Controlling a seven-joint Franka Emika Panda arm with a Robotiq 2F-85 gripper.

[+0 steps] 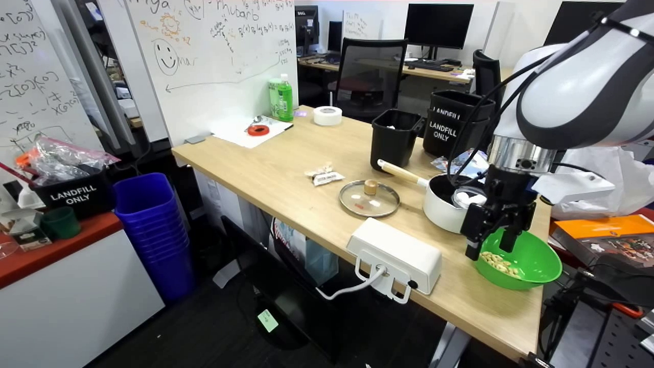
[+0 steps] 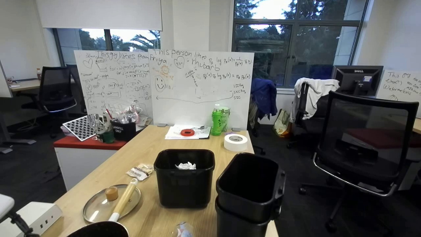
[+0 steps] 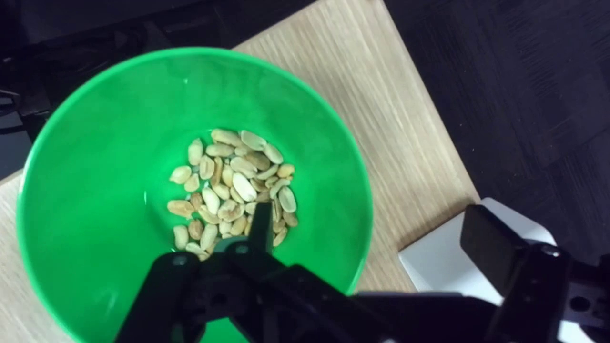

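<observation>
Near the end of the wooden table sits a green bowl with a pile of peanuts in its bottom. Over the near-left part of the bowl, my gripper points down, open and empty. From the wrist, one fingertip shows over the peanuts inside the bowl's outline. The other fingertip appears outside the rim, in front of the white box. How far the fingers hang above the rim is hard to judge.
Beside the bowl stand a white pot with a pale handle and a white box at the table edge. A glass lid, a small packet and black bins lie farther along. The table's middle is mostly clear.
</observation>
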